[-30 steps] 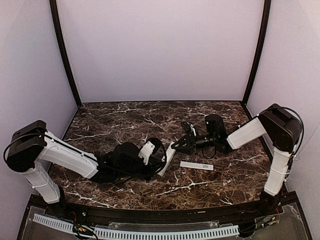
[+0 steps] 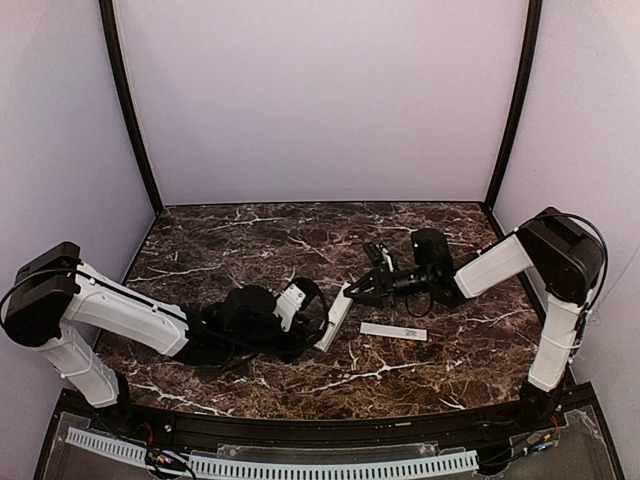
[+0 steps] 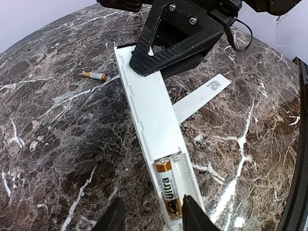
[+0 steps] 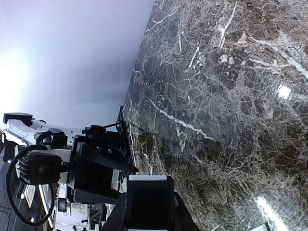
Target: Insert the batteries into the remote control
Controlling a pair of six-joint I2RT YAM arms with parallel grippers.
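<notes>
The white remote [image 2: 334, 322] is held tilted by my right gripper [image 2: 358, 292], shut on its upper end; in the left wrist view the remote [image 3: 144, 110] shows an open compartment at its lower end, with one battery [image 3: 167, 187] lying in it and empty space beside it. My left gripper is just at that lower end, part open, its fingertips around the compartment with no battery clearly between them. A second battery [image 3: 94, 75] lies on the table beyond. The white cover [image 2: 393, 331] lies flat to the right of the remote.
The dark marble table [image 2: 250, 230] is clear at the back and on the left. Walls enclose it at the back and sides, and its front edge [image 2: 330, 430] runs below both arms.
My left gripper has shifted very slightly in the top view. The right gripper and the remote look unmoved.
</notes>
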